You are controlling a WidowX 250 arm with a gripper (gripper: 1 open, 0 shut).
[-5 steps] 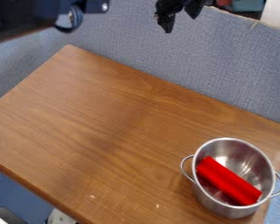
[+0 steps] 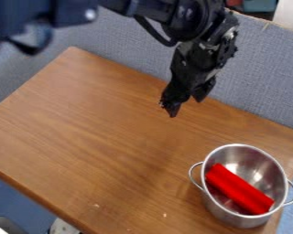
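Note:
My gripper (image 2: 181, 99) hangs at the upper middle of the camera view, above the back part of the wooden table, open with nothing visible between its fingers. At the lower right a steel pot (image 2: 220, 153) with wire handles holds a long red object (image 2: 240, 190) lying diagonally inside. The pot is below and to the right of the gripper, apart from it.
The wooden table (image 2: 88, 137) is bare across its middle and left. A grey padded wall (image 2: 259, 82) runs behind it. A light blue strip (image 2: 289, 219) lies at the right edge, beside the pot.
My gripper has come down from the top of the view to just above the table's back part. The pot and red object have not moved.

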